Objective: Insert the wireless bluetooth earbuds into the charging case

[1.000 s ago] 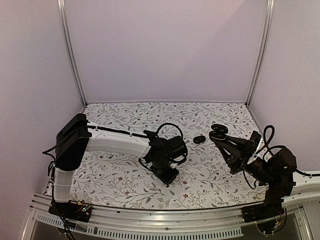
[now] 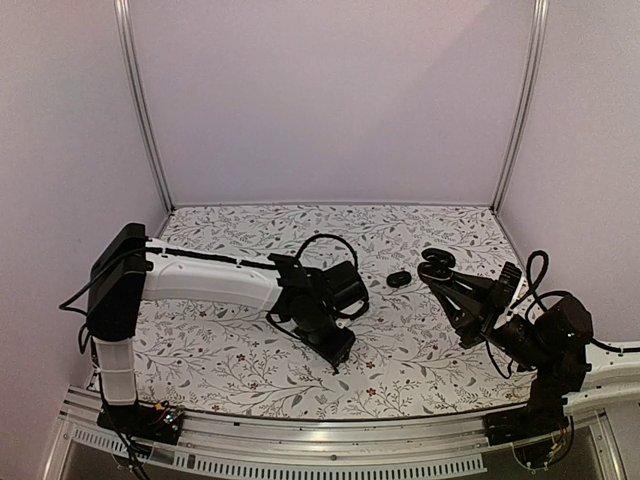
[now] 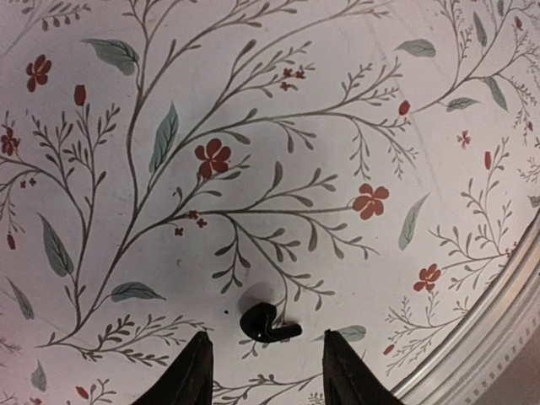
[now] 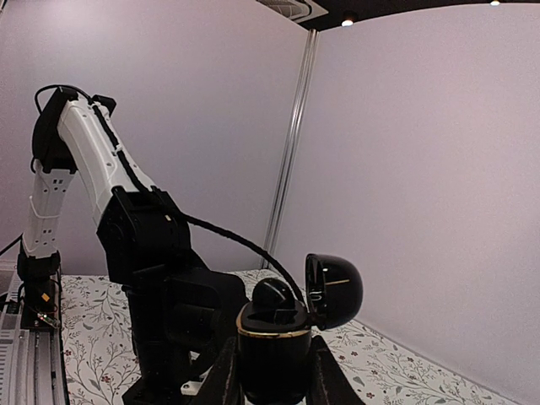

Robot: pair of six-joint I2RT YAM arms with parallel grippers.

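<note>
A black earbud (image 3: 258, 322) with a short stem lies on the patterned table, just ahead of the gap between my left fingers in the left wrist view. Open and empty, my left gripper points down at it; in the top view the left arm hides that spot. My right gripper is shut on the black charging case (image 4: 274, 337), which has a gold line round its rim and is held up in the air. Its lid (image 4: 339, 291) stands open. A rounded black shape (image 4: 272, 293), apparently an earbud, sits in the case.
A small dark oval object (image 2: 399, 279) lies on the table between the arms, beyond the left gripper. A metal rail (image 2: 320, 425) runs along the front edge. The back of the table is clear, with pale walls around it.
My left arm has shifted slightly to the left over the last second. The right arm and the case held in it have stayed still.
</note>
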